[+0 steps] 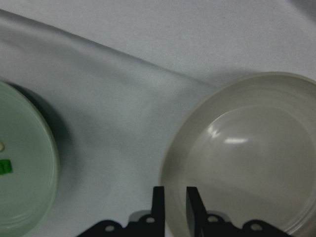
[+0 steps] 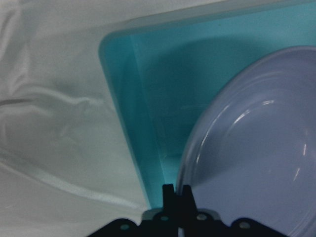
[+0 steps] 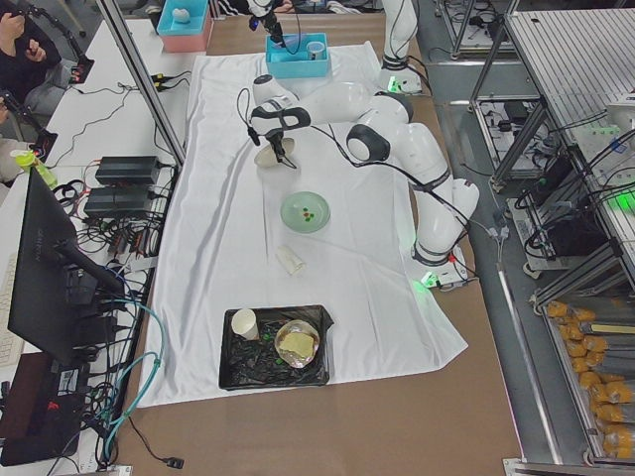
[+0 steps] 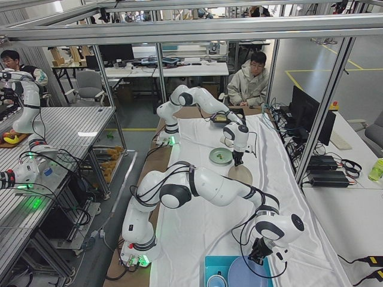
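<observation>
A beige plate [image 1: 247,153] lies beside a green plate [image 1: 24,163] holding small bits. My left gripper is over the beige plate's near edge, fingers apart, the plate's rim between them. A blue-violet plate [image 2: 256,148] sits in a teal bin [image 2: 128,108]. My right gripper is on that plate's rim, fingers close together around it.
A black lined tray [image 3: 248,367] with a cup and a foil dish stands at one end of the white cloth. A pale item [image 3: 290,260] lies between tray and green plate. A monitor and cables border the cloth.
</observation>
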